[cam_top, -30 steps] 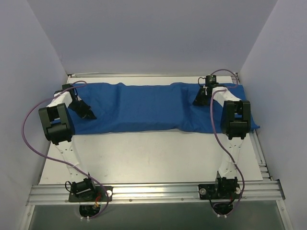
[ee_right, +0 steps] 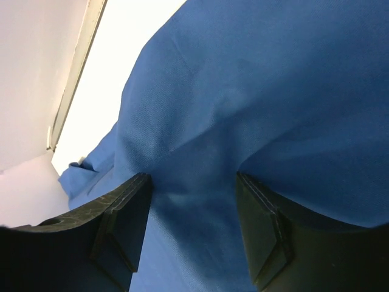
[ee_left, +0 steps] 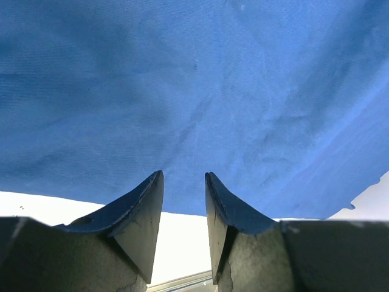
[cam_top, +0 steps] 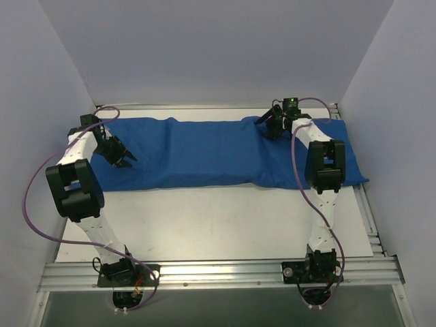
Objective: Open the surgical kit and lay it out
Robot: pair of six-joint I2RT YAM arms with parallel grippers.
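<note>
A blue cloth (cam_top: 211, 153) lies unfolded across the back of the white table, from the left side to the right. Over its left end my left gripper (cam_top: 131, 161) is open. In the left wrist view the gap between its fingers holds nothing, with flat cloth and a strip of white table beyond. My right gripper is also open, above a raised rounded fold of the cloth (ee_right: 206, 109) near its back edge. No cloth is visibly pinched there; whether the fingertips touch it I cannot tell. No instruments are in view.
The front of the white table (cam_top: 211, 225) is bare. Grey walls close off the back and both sides. A metal rail (cam_top: 218, 266) runs along the front edge. At the right, a cloth corner (cam_top: 363, 179) reaches the table's side.
My right gripper came left, toward the cloth's back edge. The left gripper drew slightly left and opened wider.
</note>
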